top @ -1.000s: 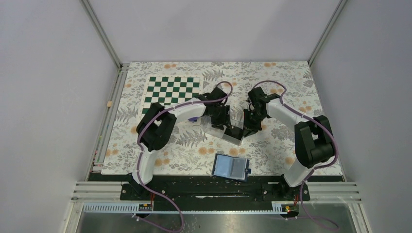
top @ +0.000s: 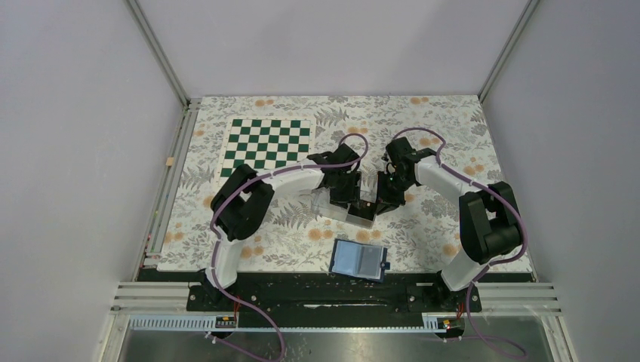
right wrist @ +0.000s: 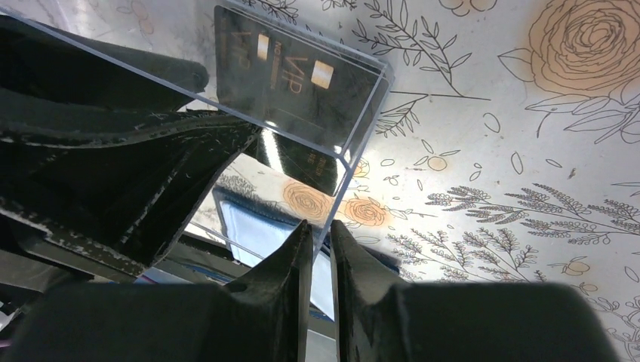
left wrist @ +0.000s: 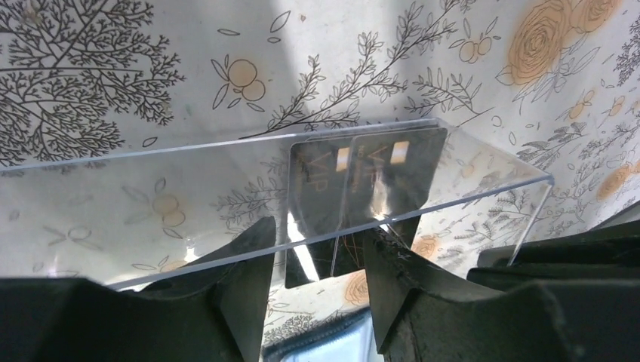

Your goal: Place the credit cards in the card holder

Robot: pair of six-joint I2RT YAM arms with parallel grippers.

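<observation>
A clear acrylic holder holds black VIP cards at one end, beneath both grippers in the top view. My left gripper stands open at the holder's near long edge, its fingers either side of the cards' lower part. My right gripper is at the holder's end wall, its fingertips close together around that wall's edge; in the top view it sits just right of the cards. The cards also show through the clear plastic in the right wrist view.
A green-white checkerboard lies at the back left. A blue-grey folder-like object lies at the front centre edge. The floral table surface is otherwise clear at the right and front left.
My left arm has shifted slightly, its gripper now a little lower toward the front over the holder. The right arm and holder have moved very little.
</observation>
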